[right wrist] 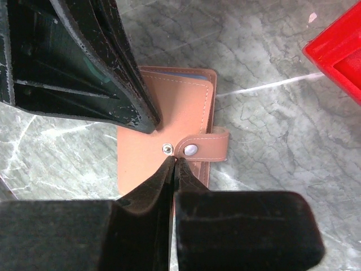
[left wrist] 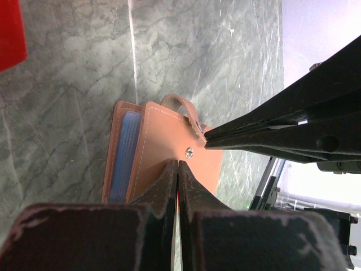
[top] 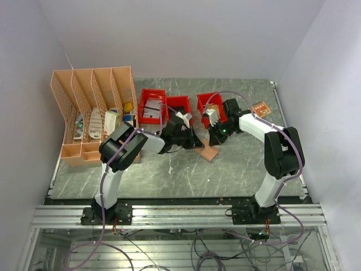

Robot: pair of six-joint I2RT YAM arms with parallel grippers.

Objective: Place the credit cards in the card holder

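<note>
The tan leather card holder [top: 206, 153] lies on the marble surface between both grippers, its strap [right wrist: 206, 148] and snap visible, a blue layer [left wrist: 125, 151] along its side. My left gripper [top: 197, 144] is shut on the card holder, its fingertips at the holder's body in the left wrist view. My right gripper is shut, tips at the strap beside the snap; in the left wrist view its dark fingers [left wrist: 282, 130] reach in from the right to the strap. No separate card can be made out.
Three red bins [top: 151, 92] stand along the back, a tan slotted organizer [top: 72, 152] at the left, and a small orange card-like item [top: 261, 109] at the back right. The front of the table is clear.
</note>
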